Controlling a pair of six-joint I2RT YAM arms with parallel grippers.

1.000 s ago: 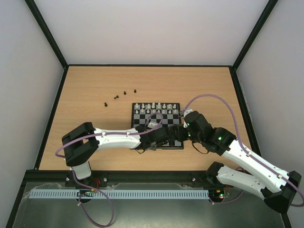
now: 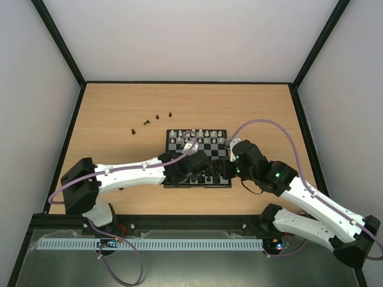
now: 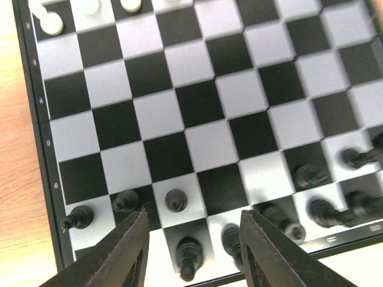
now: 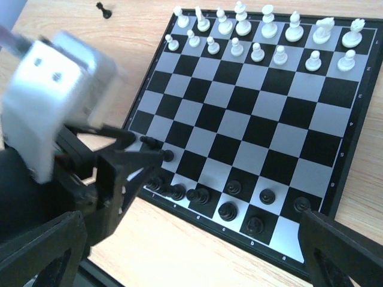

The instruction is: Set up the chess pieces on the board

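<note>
The chessboard [image 2: 216,145] lies mid-table; my left arm covers part of it in the top view. Two rows of white pieces [image 4: 257,52] stand along its far side. Black pieces stand along the near side, among them a black pawn [image 3: 176,200] and a taller black piece [image 3: 188,257]. Over these near rows hovers my left gripper, part open, with no piece gripped between its fingers; those showing in the gap stand on the board below. Wide open and empty, my right gripper looks down on the board's near right area.
Loose black pieces lie on the table beyond the board's left side, including one lying on its side [image 2: 146,122] and one farther left [image 2: 133,131]. Both grippers are close together over the board. Bare table [image 2: 257,107] extends at the back right.
The left arm has shifted left and its forearm has swung, with the elbow moving left and toward the front. The right arm stays where it was, and the loose pieces have not moved.
</note>
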